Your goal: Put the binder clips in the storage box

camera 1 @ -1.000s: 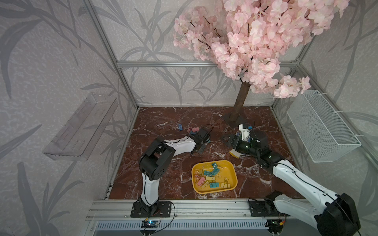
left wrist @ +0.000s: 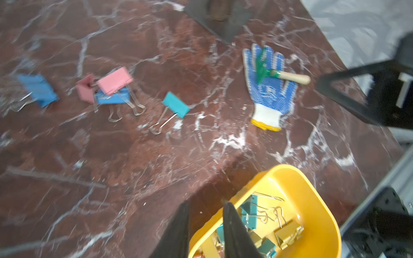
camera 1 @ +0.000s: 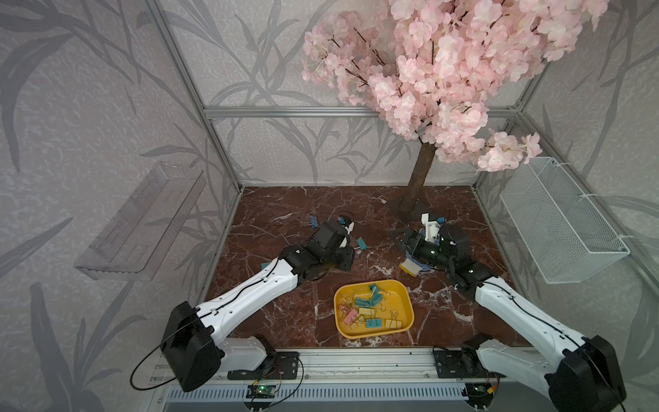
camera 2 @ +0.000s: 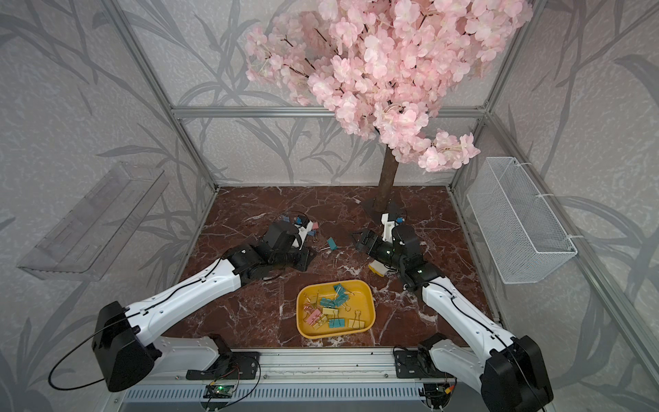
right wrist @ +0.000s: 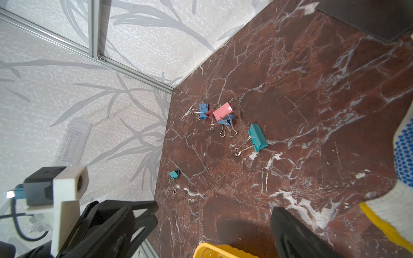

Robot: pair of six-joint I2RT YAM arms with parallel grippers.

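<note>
The yellow box (camera 1: 374,332) stands at the table's front middle with several clips in it. A teal clip (left wrist: 176,104) lies loose behind it. Farther left a pink clip (left wrist: 115,80) rests over a blue clip (left wrist: 112,97), a dark red clip (left wrist: 85,88) beside them. Another blue clip (left wrist: 37,89) lies at the far left. A small teal clip (right wrist: 174,173) is near the left wall. My left gripper hangs behind and left of the box, fingers partly apart, nothing seen between them. Open and empty, my right gripper hangs over the table's right half.
A blue-and-white glove (left wrist: 268,86) with a small green-headed tool (left wrist: 292,77) lies below the right arm. The tree trunk (camera 1: 420,171) rises at the back right. Baskets hang on both side walls. Bare table lies left of the box.
My left arm has swung from a folded pose to one stretched out from the left, its gripper drawing back leftward and uncovering the teal clip. The right arm has barely moved.
</note>
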